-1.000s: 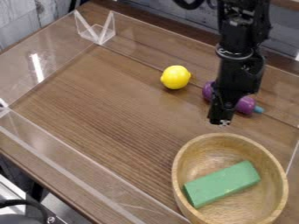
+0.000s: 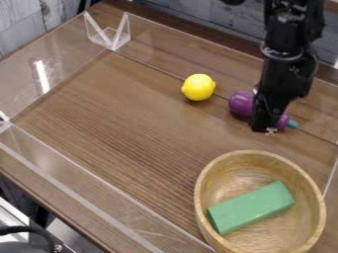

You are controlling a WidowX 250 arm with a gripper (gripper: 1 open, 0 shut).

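Observation:
My black gripper [image 2: 270,119] hangs at the right of the camera view over a purple object [image 2: 240,103] with a teal tip, which lies on the wooden table and is partly hidden behind the fingers. The gripper looks shut; whether it touches the purple object I cannot tell. A yellow lemon-like object [image 2: 199,87] lies a little to the left of it.
A round tan bowl [image 2: 215,186] holding a green block [image 2: 251,207] sits at the front right. The wooden table [image 2: 106,138] is clear across its middle and left. Clear plastic pieces stand at the back-left edge.
The gripper has shifted slightly rightward over the past second. The other things have stayed in place.

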